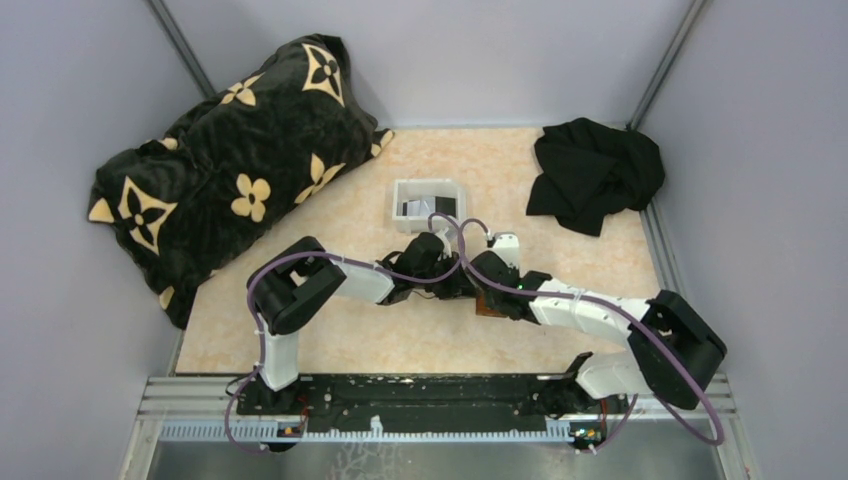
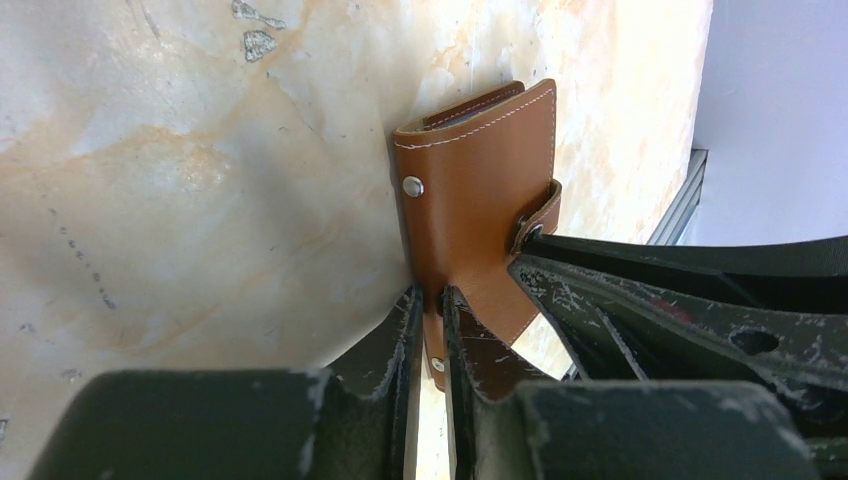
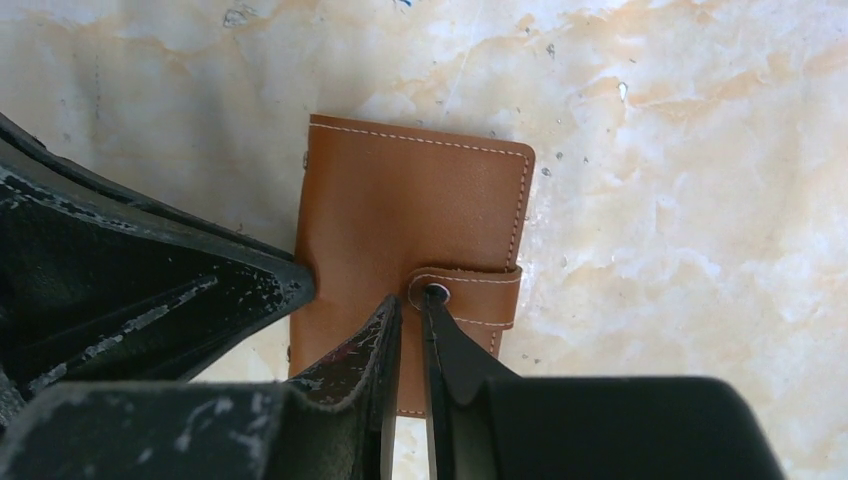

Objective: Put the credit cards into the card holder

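The brown leather card holder point(image 3: 410, 200) lies folded on the table, its strap point(image 3: 475, 298) across the front over a metal snap. In the left wrist view, my left gripper is shut on the card holder's folded edge, by a rivet. My right gripper is shut, its tips at the strap's end by the snap; no strap shows clearly between its fingers. Whether the snap is fastened, I cannot tell. From above, both arms mostly cover the card holder point(image 1: 488, 309). Cards point(image 1: 419, 206) lie in the white tray point(image 1: 398, 220) behind the arms.
A dark patterned pillow point(image 1: 230, 160) fills the left back, and a black cloth point(image 1: 598, 170) lies at the right back. Both grippers stand close together at the table's middle. Bare table point(image 1: 390, 340) shows in front of them.
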